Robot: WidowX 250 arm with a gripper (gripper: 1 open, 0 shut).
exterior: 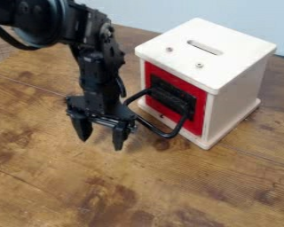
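My black gripper (102,135) hangs low over the wooden floor, left of a white wooden box (227,84), its two fingers apart with nothing visible between them. The box has a slot and screws on top and a red front panel (194,126) with a black piece (170,94) mounted on it. A black bent handle or tube (167,133) reaches out from that front toward my gripper, passing behind or beside it; whether they touch is unclear.
The wooden surface (61,186) is clear at the front and left. A pale wall stands behind the box at the top right.
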